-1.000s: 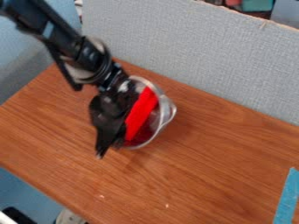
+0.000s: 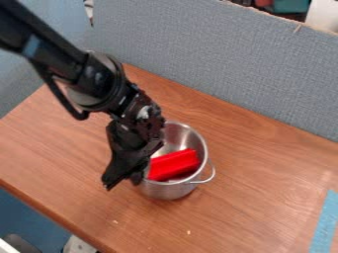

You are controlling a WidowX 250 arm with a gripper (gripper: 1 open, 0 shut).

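A silver metal pot (image 2: 191,139) with a wire handle stands on the wooden table, a red object (image 2: 176,164) lying inside it. My black gripper (image 2: 122,174) is at the pot's left side, pointing down, partly covering that side. It looks shut; I cannot tell whether anything thin is between its fingers.
Bare wooden table (image 2: 271,183) spreads to the right and left of the pot. A grey padded wall (image 2: 211,59) runs along the back. A light blue strip (image 2: 323,222) lies at the right edge.
My gripper has moved toward the front and slightly right. The pot with the red object has also shifted that way and turned, its handle now at the front right.
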